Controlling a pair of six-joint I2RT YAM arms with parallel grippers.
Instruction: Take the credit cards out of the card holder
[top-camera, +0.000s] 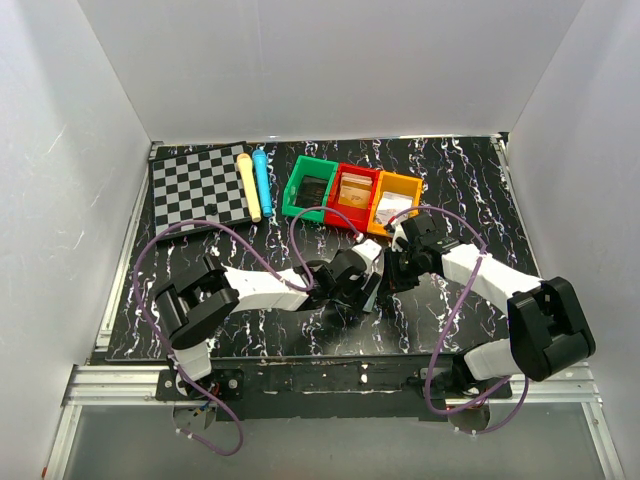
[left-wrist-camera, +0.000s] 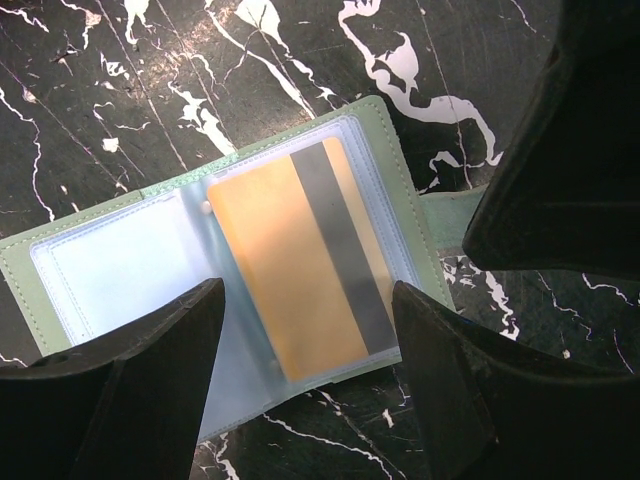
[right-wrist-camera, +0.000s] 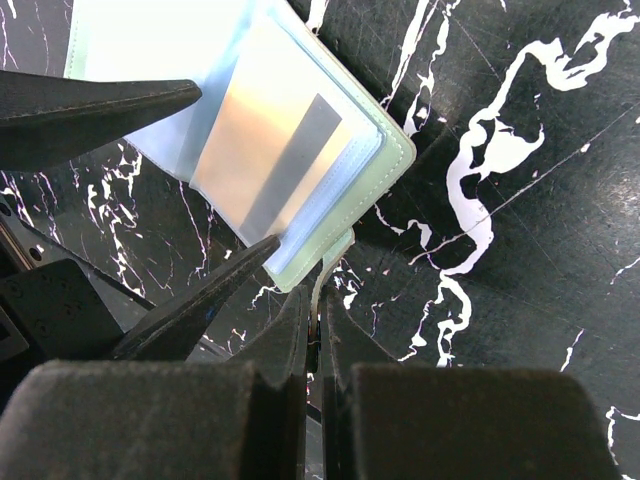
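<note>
The pale green card holder (left-wrist-camera: 125, 270) lies open on the black marble table, with clear sleeves and an orange card with a grey stripe (left-wrist-camera: 290, 260) in one of them. In the right wrist view, my right gripper is shut on the holder's strap at its edge. My left gripper is over the holder, fingers parted on either side of the card's lower part, nothing held between them. In the top view both grippers meet at front centre, largely covering the holder.
Green (top-camera: 293, 190), red (top-camera: 370, 183) and orange (top-camera: 407, 185) bins stand at the back centre. A checkered board (top-camera: 200, 185) and yellow (top-camera: 248, 185) and blue (top-camera: 262, 182) rods lie back left. The side walls bound the table.
</note>
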